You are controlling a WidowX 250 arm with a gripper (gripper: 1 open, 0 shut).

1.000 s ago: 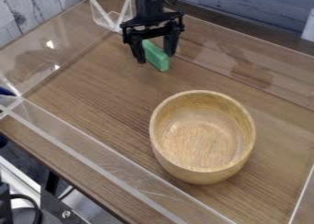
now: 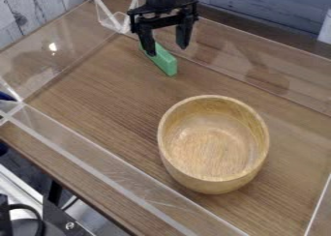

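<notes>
The black gripper hangs at the top middle of the view with its two fingers spread apart, one on the left and one on the right. A green block lies on the wooden table just below it, its far end near or under the left finger. Nothing clearly shows held between the fingers.
A large round wooden bowl stands at the lower right. Clear plastic walls edge the wooden table along the left and bottom. The middle and left of the table are bare. Black cables lie at the lower left corner.
The gripper has moved up and slightly back, away from the green block, which now shows more fully.
</notes>
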